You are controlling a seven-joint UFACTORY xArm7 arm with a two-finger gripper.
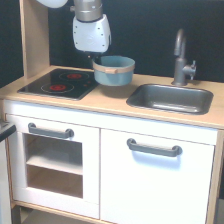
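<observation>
A blue-grey pot (116, 75) with a tan rim appears raised above the wooden counter, between the stove and the sink. My gripper (95, 59) reaches down at the pot's left rear rim and seems shut on it. The fingertips are small and dark here, partly hidden by the rim.
To the left lies a black stovetop (58, 84) with red burner rings. At the right is a metal sink (172, 98) with an upright faucet (181, 58). White cabinets (145, 185) with grey handles stand below the wooden counter (110, 103).
</observation>
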